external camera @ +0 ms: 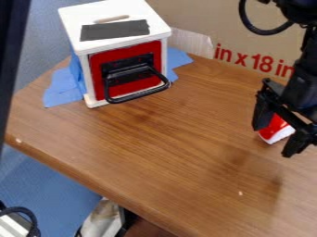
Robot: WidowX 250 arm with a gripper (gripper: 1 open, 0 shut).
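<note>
My black gripper (275, 125) is at the right edge, low over the wooden table (148, 157), around a red-and-white object (275, 135) that it partly hides. Whether the fingers are closed on that object cannot be made out. A white toy oven (118, 28) with a red front and a black handle stands at the back left with blue tape at its sides, a dark strip and a small wooden stick on its top.
A cardboard box (223, 28) with red print stands behind, near a translucent item (191, 41). The middle and front of the table are clear. The table's left edge drops to a blue floor.
</note>
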